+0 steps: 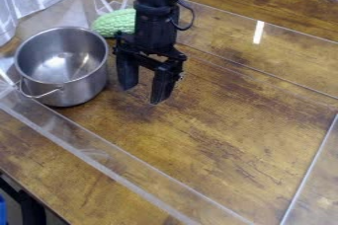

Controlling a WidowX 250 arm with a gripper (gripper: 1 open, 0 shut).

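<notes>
My black gripper [145, 83] hangs over the wooden table at the upper middle, pointing down, its two dark fingers spread apart and open, with nothing visible between them. To its left stands a steel pot [63, 63] with a wire handle. Behind the arm, at the upper left, lies a green textured object [114, 26], partly hidden by the arm.
The wooden table [224, 140] is clear to the right and in front of the gripper. Clear plastic edges run along the left and right sides of the work area.
</notes>
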